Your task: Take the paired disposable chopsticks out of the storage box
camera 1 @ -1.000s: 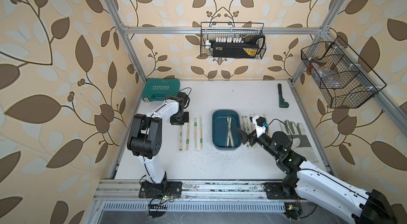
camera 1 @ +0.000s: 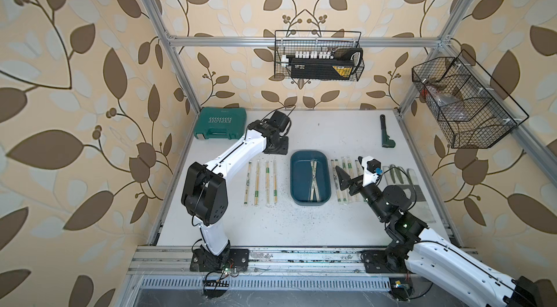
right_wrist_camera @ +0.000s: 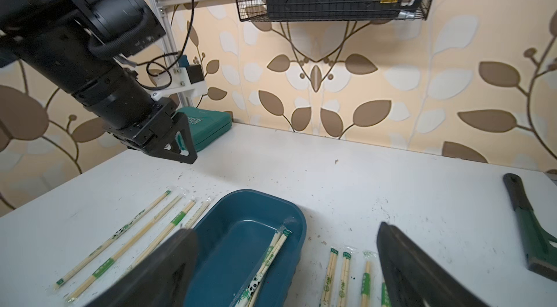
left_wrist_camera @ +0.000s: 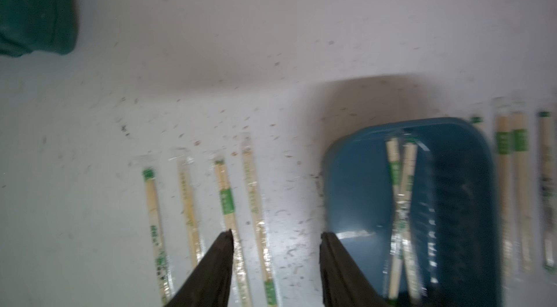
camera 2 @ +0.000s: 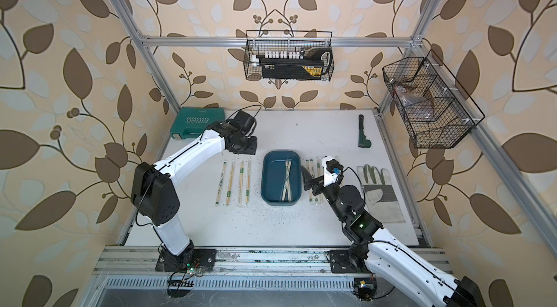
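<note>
The blue storage box point(camera 1: 301, 191) holds a few wrapped chopstick pairs point(right_wrist_camera: 267, 260), lying crossed along its length. More wrapped pairs lie in a row left of it point(camera 1: 256, 185) and another row to its right point(right_wrist_camera: 344, 275). My left gripper, open and empty, hangs above the table up and left of the box; its wrist view is blurred and looks down on box and left row. My right gripper is open and empty, low at the box's right side over the right row.
A green case point(camera 1: 220, 123) sits at back left, a dark-green tool point(camera 1: 387, 138) at back right. Gloves point(camera 2: 383, 208) lie at front right. Wire baskets point(camera 1: 319, 54) hang on the frame above. The table behind the box and in front is clear.
My left arm has risen and swung right, toward the back of the box. My right arm has shifted slightly up and to the right.
</note>
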